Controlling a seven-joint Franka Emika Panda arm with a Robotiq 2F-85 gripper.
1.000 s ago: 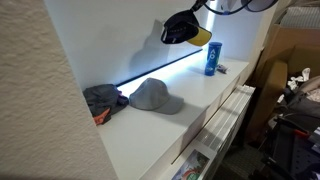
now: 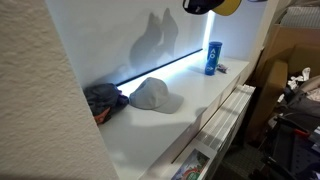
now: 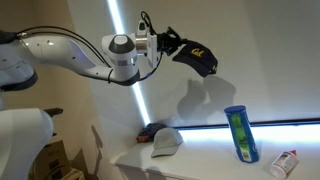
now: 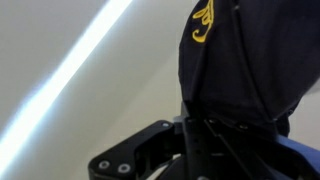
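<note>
A dark navy cap (image 3: 197, 58) with yellow script on its front hangs in the air, and my gripper (image 3: 174, 44) is shut on its edge. In the wrist view the cap (image 4: 245, 60) fills the upper right, its cloth reaching down to the gripper; the fingertips are mostly hidden in the dark fabric. Only part of the cap (image 2: 200, 5) shows at the top of exterior view 1, with a yellow area beside it. Below, on the white shelf, rests a grey cap (image 2: 155, 96).
Left of the grey cap lies a dark cap with some red (image 2: 104, 100). A blue cylinder (image 3: 241, 134) stands upright toward the right, with a white bottle (image 3: 284, 163) lying near it. A white ribbed radiator juts out below the white shelf (image 2: 150, 130). Bare shelf separates the grey cap and cylinder.
The navy cap has risen and moved right in exterior view 1, partly leaving the top of the picture. The grey cap, dark cap and blue cylinder have stayed in place.
</note>
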